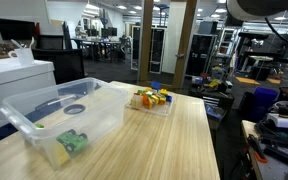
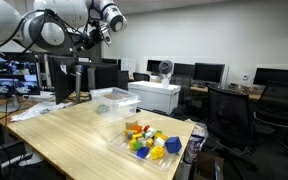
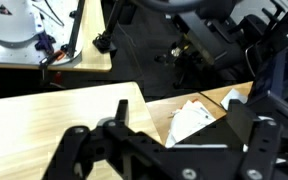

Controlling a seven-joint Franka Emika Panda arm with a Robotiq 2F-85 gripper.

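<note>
A clear plastic bin (image 1: 82, 122) stands on the wooden table in exterior view 1, with a few green and other coloured pieces low inside. Farther along the table, a shallow clear tray (image 1: 160, 109) carries several colourful blocks (image 2: 154, 140). The arm (image 2: 109, 16) is raised high at the upper left of exterior view 2, well away from both containers. Dark parts of my gripper fill the lower right of the wrist view, over the table's edge. Its fingertips cannot be made out clearly, nor whether anything is between them.
Bare tabletop (image 1: 169, 145) lies in front of the bin and tray. A white cabinet (image 2: 156, 96) and office chairs (image 2: 232, 115) stand beyond the table. Some white paper (image 3: 189, 120) lies beside the table edge in the wrist view.
</note>
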